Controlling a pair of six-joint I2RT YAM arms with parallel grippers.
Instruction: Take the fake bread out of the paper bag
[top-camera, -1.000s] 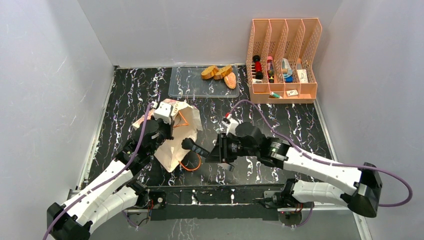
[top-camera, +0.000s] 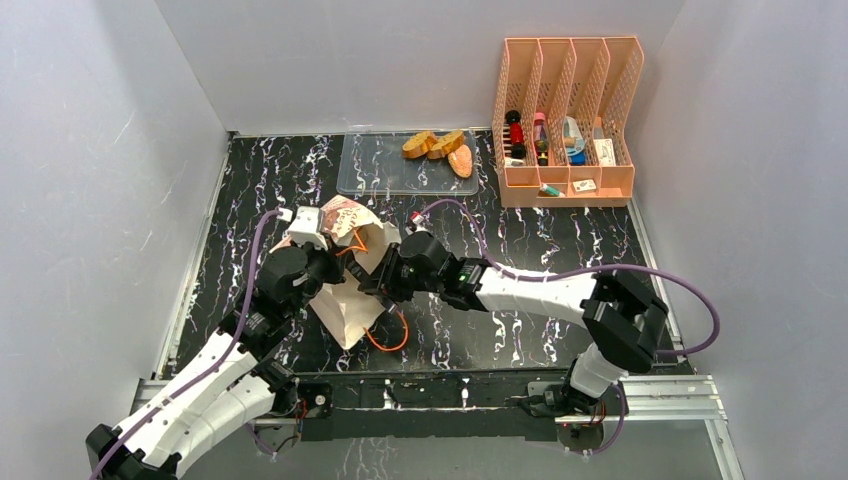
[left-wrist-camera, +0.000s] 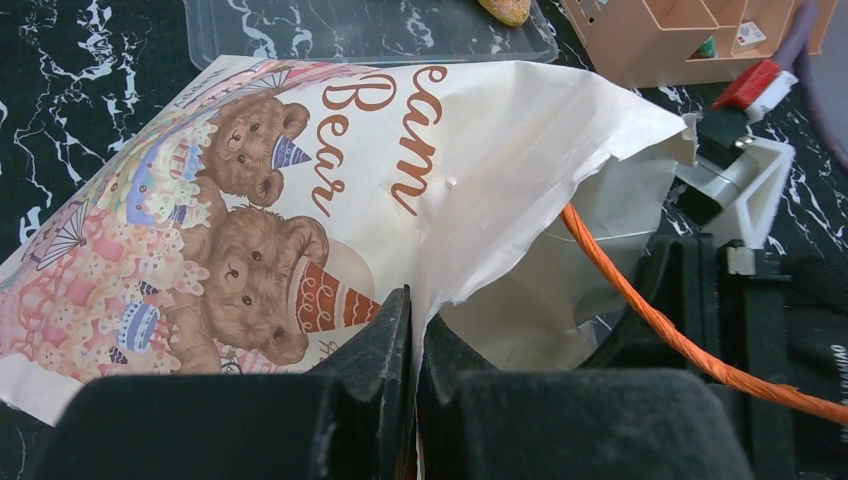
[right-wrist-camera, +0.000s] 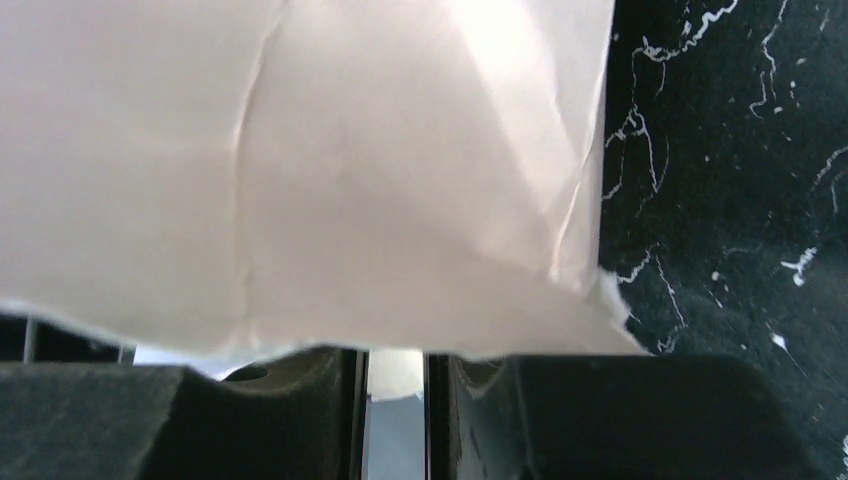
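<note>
The white paper bag (left-wrist-camera: 380, 180), printed with bears, lies tilted on the dark marbled table with its mouth toward the right arm. My left gripper is shut on the bag's paper rim, which runs up between its fingers. At the bag's mouth my right gripper (top-camera: 362, 278) stands open, its front part inside or just at the opening. In the right wrist view, pale paper (right-wrist-camera: 400, 180) hangs close over its fingers (right-wrist-camera: 280, 410), with a gap between them. Any bread within the bag is hidden. Three bread pieces (top-camera: 446, 145) lie on the clear tray.
The clear tray (top-camera: 380, 165) rests at the back of the table. A pink divided rack (top-camera: 522, 188) holding small items stands at back right. Orange cord handles (top-camera: 388, 347) hang from the bag near the right gripper. Table to the right is otherwise clear.
My right arm has moved left, bringing its gripper from beside the bag to its mouth. The left gripper, still at the bag's rim, has shifted slightly left.
</note>
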